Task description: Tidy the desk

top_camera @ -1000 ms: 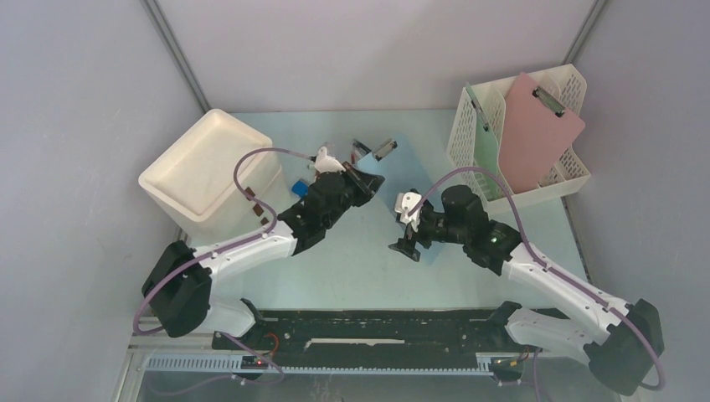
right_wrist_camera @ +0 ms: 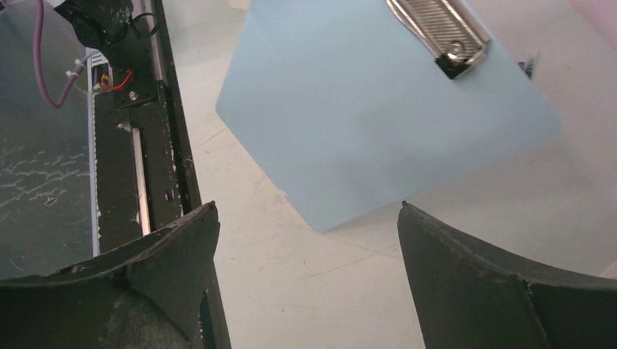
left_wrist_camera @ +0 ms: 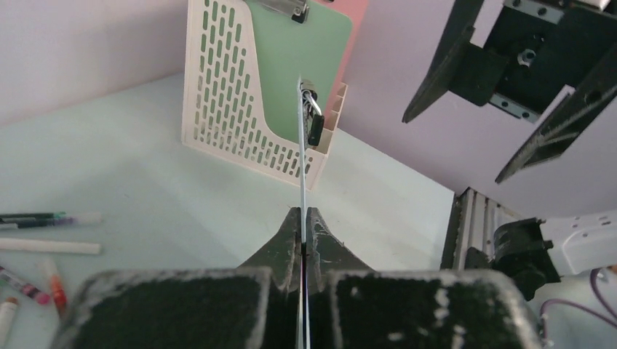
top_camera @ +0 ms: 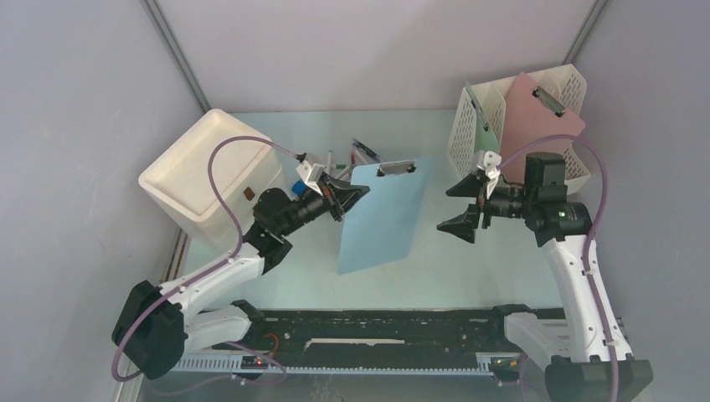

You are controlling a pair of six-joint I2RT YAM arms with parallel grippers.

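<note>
My left gripper [top_camera: 352, 201] is shut on the edge of a light blue clipboard [top_camera: 385, 222], which hangs tilted over the middle of the desk, its metal clip [top_camera: 395, 167] at the far edge. In the left wrist view the board appears edge-on between the fingers. My right gripper [top_camera: 459, 208] stands open and empty to the right of the board, facing it; in the right wrist view the board [right_wrist_camera: 356, 123] lies beyond the open fingers.
A white perforated file holder [top_camera: 463, 134] at the back right holds pink [top_camera: 532, 134] and green [top_camera: 486, 142] clipboards. An empty-looking white bin [top_camera: 205, 155] stands at the left. Pens and markers [left_wrist_camera: 51, 244] lie on the desk behind the board.
The left gripper has moved left and slightly toward the front with the clipboard, which has swung with it. The right gripper has moved up-right in the top view, away from the board.
</note>
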